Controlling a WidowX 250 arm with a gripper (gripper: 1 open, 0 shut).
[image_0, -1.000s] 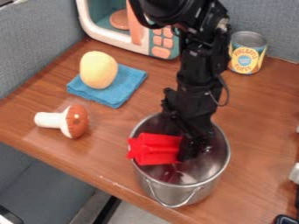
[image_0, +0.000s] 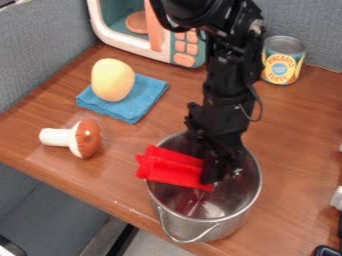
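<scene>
The black arm reaches down from the top centre into a metal bucket (image_0: 238, 208) near the front edge of the table. Its gripper (image_0: 207, 163) is over the bucket's mouth, at the right end of a red object (image_0: 168, 167) that lies across the upper left of the opening. The fingers are dark and partly hidden, so I cannot tell whether they are closed on it.
On the wooden table (image_0: 297, 160) are a toy mushroom (image_0: 70, 138) at left, an egg (image_0: 112, 80) on a blue cloth (image_0: 140, 98), a can (image_0: 281, 62) at back right and a toy microwave (image_0: 147, 30) at the back.
The red object has shifted slightly up and to the left and tilted a little. The gripper has moved only slightly.
</scene>
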